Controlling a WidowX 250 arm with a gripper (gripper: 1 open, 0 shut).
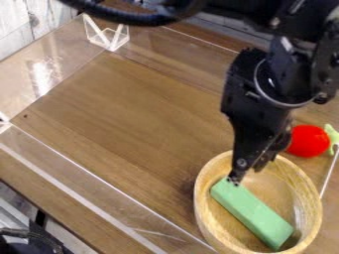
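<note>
My black gripper (247,171) hangs over the back part of a pale wooden bowl (209,217), its fingertips low beside the top end of a green block (256,214) lying in the bowl. The fingertips are small and dark; nothing shows held between them, and the gripper looks shut.
A red object (308,141) with a light green piece sits right of the gripper, behind the bowl. A small clear plastic stand (109,34) stands at the back left. The wooden table (113,119) is clear on the left, with a clear edge strip along the front left.
</note>
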